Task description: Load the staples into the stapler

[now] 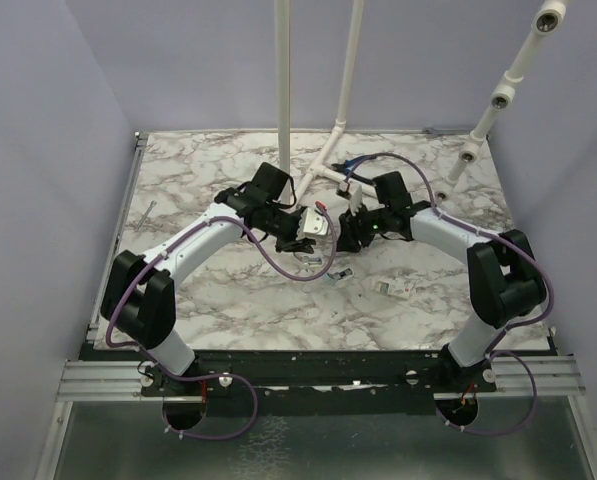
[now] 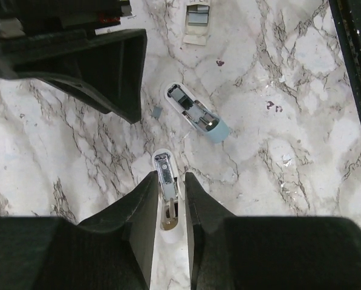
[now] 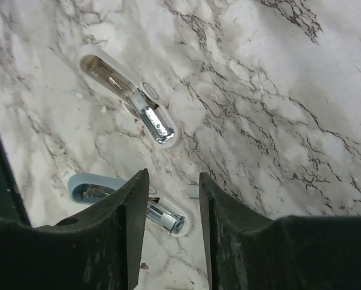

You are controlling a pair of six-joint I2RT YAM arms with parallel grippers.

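A white mini stapler lies on the marble table, its metal channel visible from above. Beside it is a light-blue stapler, with grey staples in its channel. A small grey staple strip rests loose on the table near both, also seen between the fingers in the right wrist view. My left gripper hovers over the white stapler, its fingertips a little apart and the stapler visible between them. My right gripper stands open above the loose strip and the blue stapler's end.
A staple box lies open to the right of the staplers. Blue-handled tools lie at the back by the white pipe frame. A thin metallic rod is far left. The front of the table is clear.
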